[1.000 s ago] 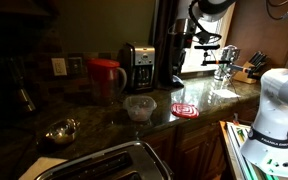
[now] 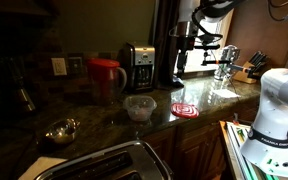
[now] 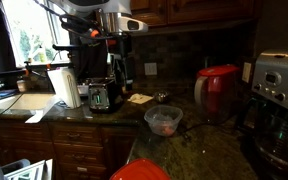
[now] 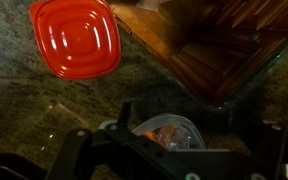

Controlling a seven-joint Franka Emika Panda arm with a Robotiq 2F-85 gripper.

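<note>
In the wrist view my gripper looks open, its dark fingers standing apart along the lower edge. Nothing shows held between them. Beyond the fingers is a clear, rounded square container with something orange and pale inside; my gripper hides its lower part. A red lid lies flat on the counter, apart from the container. From the first exterior view, the clear container stands on the counter left of the red lid, and the arm hangs above and behind them. The other exterior view also shows the container and lid.
A red pitcher and a coffee maker stand along the back wall. A metal bowl and a toaster are at the left. The counter between container and lid is clear.
The arm has shifted slightly to the right and up in the first exterior view. The container and the lid have not moved.
</note>
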